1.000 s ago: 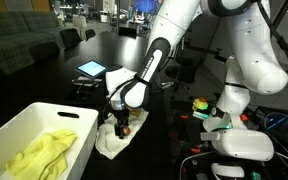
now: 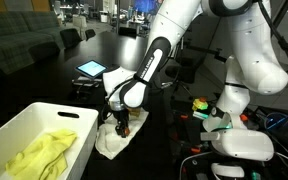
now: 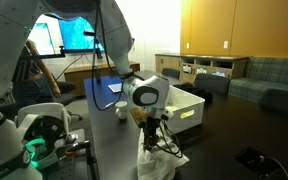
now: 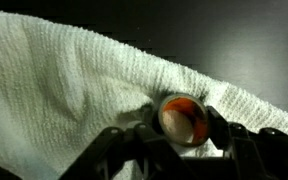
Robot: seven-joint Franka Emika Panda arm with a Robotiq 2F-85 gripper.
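Observation:
My gripper is shut on a small round object (image 4: 183, 120) with a dark shiny rim and an orange and pale inside, seen end-on in the wrist view. Beneath it lies a white towel (image 4: 59, 85), spread with folds on the black table. In exterior view 1 the gripper (image 2: 123, 128) points down low over the towel (image 2: 112, 146). Exterior view 2 also has the towel (image 3: 168, 163) under the arm. Whether the held object touches the cloth I cannot tell.
A white box (image 2: 85, 120) with a yellow cloth (image 2: 42, 157) inside stands left of the towel in exterior view 1. A light-coloured mug (image 3: 122, 109) stands near the arm in exterior view 2. The black table (image 3: 224, 145) has a dark device and a cable on the right there.
The gripper is in nearly the same place as about a second ago, low over the towel. The towel and box look unchanged.

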